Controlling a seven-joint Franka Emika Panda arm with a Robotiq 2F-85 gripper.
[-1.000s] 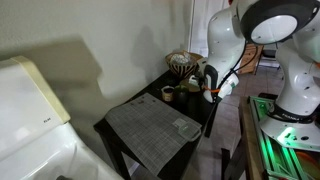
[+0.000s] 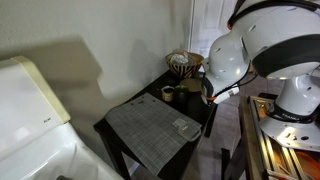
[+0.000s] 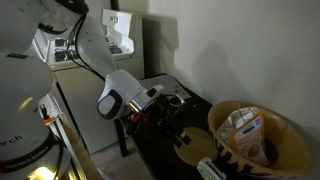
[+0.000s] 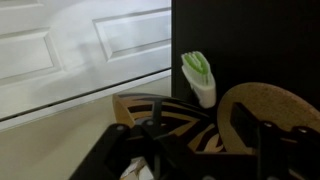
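Observation:
In the wrist view, my gripper shows at the bottom edge, its dark fingers apart. Just ahead of the gap lies a small white-and-green object [image 4: 200, 75] on the dark tabletop, touching neither finger as far as I can see. A round tan mat [image 4: 285, 105] is beside it, partly behind the right finger. In the second exterior view, the gripper [image 3: 172, 130] hangs low over the dark table, left of the round mat [image 3: 197, 149]; its fingertips are hard to make out there.
A striped wooden bowl [image 3: 225, 108] holding packets stands right of the mat, with a white object [image 3: 210, 170] in front. In the first exterior view, a grey mat [image 2: 148, 125] covers the near table, and a small pot [image 2: 168, 94] stands behind it. A striped surface [image 4: 165, 112] borders the tabletop.
The upper arm has swung lower and nearer the first exterior camera, while its hand end stays at about the same place by the table. The lighting at the base has turned from green to orange.

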